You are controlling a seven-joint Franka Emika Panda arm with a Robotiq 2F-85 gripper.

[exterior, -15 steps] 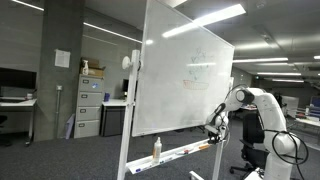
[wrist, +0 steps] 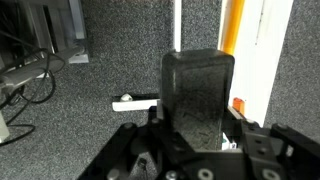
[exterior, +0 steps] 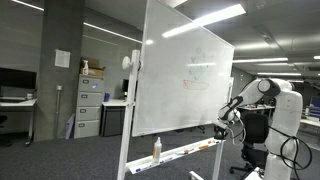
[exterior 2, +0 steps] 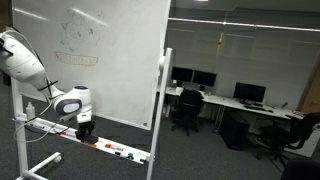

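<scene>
A dark, box-shaped block [wrist: 197,90], possibly a whiteboard eraser, fills the middle of the wrist view. My gripper is shut on it, with black fingers [wrist: 236,124] on either side at its lower end. Above the floor, the block appears just beside the white tray edge. In exterior view 1 my gripper [exterior: 221,130] is small at the right end of the whiteboard [exterior: 185,75]. From the other side, the gripper [exterior 2: 85,132] appears dark and close to the tray [exterior 2: 60,130]; the block is hard to make out there.
On the ledge [exterior: 175,153] below the whiteboard stands a bottle [exterior: 157,150]. Small coloured items, including a red one [exterior 2: 115,147], lie along the tray. The board's frame post [exterior 2: 159,105] and foot are nearby obstacles. Grey carpet [wrist: 120,60] is open beside the ledge.
The arm has drawn back to the right in exterior view 1, away from the ledge's middle. The whiteboard and bottle have stayed where they were.
</scene>
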